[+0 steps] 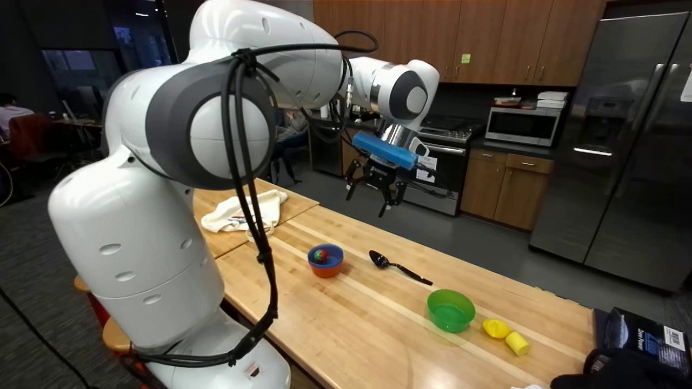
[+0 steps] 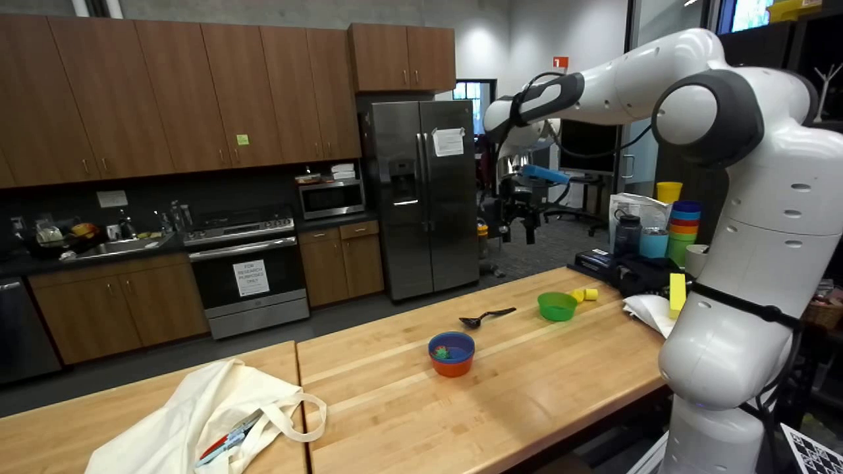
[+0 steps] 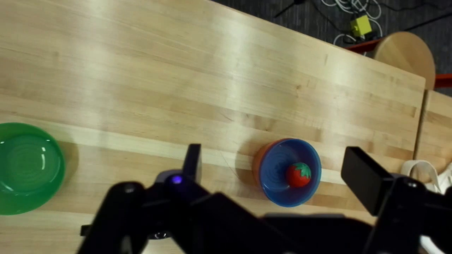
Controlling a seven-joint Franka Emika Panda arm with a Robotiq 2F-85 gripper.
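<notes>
My gripper hangs open high over the far side of the table, with nothing held between its fingers. On the table, a blue bowl sits in an orange one, and a red strawberry with a green top lies inside. From the wrist, these bowls appear between the spread fingers, well below them. A black spoon rests between the stacked bowls and an empty green bowl. Beyond the green bowl lie a yellow lemon-like piece and a yellow cylinder, close together.
A cream cloth bag with pens lies across the table seam. At the other end are a dark box, a bottle and stacked cups. The table's near middle is bare.
</notes>
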